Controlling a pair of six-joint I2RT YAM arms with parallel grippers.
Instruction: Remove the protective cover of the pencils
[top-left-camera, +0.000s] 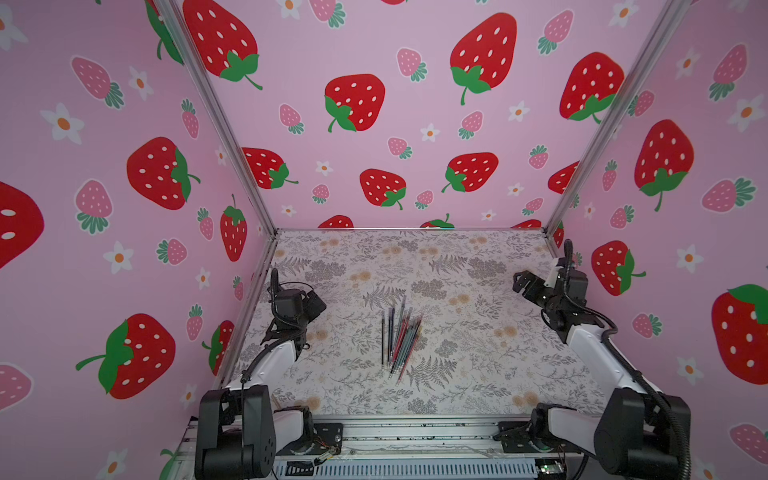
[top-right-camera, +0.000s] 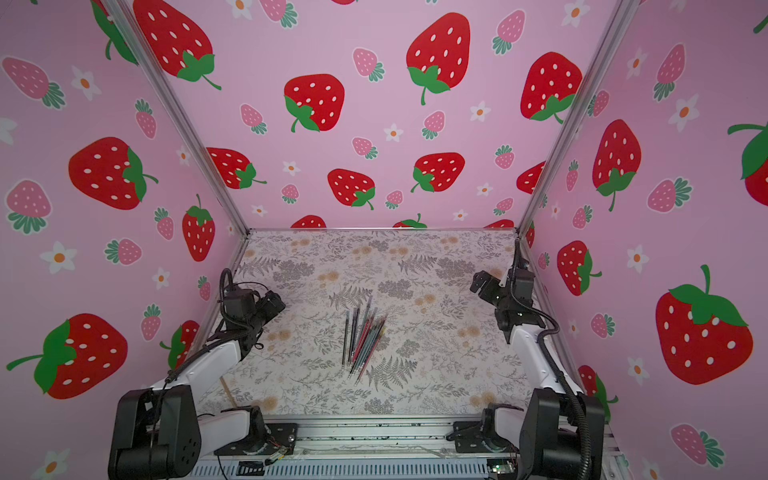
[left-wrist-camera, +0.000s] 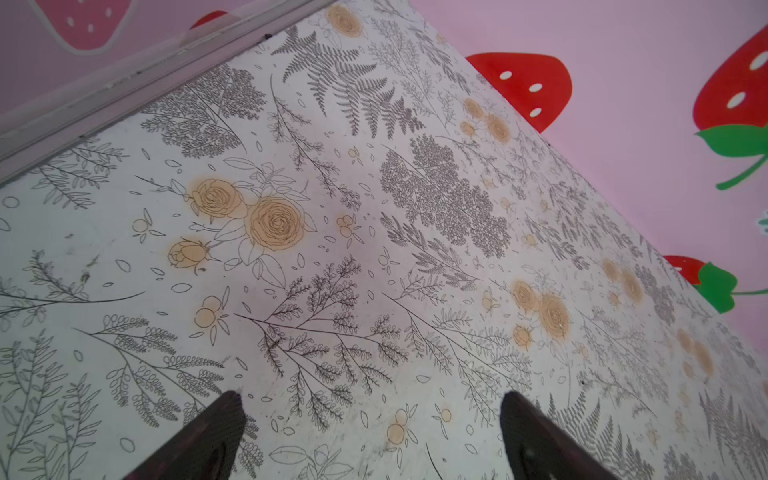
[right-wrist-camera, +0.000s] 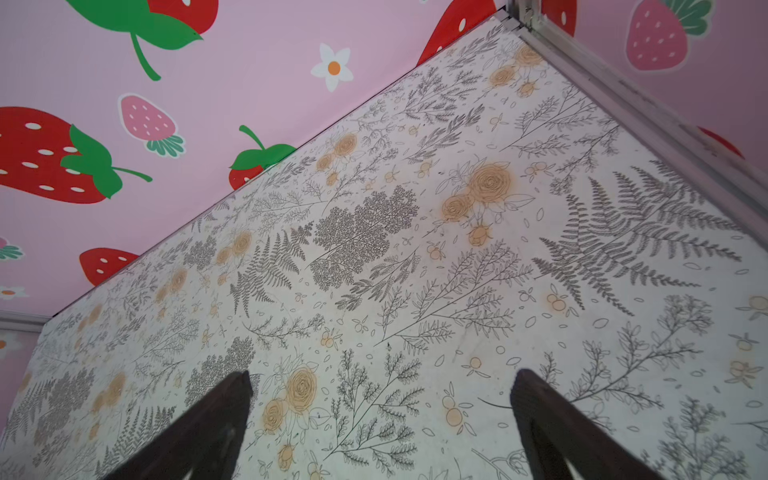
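A loose fan of thin pencils (top-left-camera: 400, 344), dark, grey and red with paler tips, lies in the middle front of the floral tabletop; whether each wears a cover is too small to tell. My left gripper (top-left-camera: 315, 304) hovers to their left, open and empty, its two fingers at the bottom of the left wrist view. My right gripper (top-left-camera: 525, 283) is raised to their right, also open, with only bare tabletop below it in the right wrist view.
Strawberry-patterned walls enclose the table (top-right-camera: 416, 272) at back and sides, with metal rails along the edges. The back half and both sides of the surface are clear.
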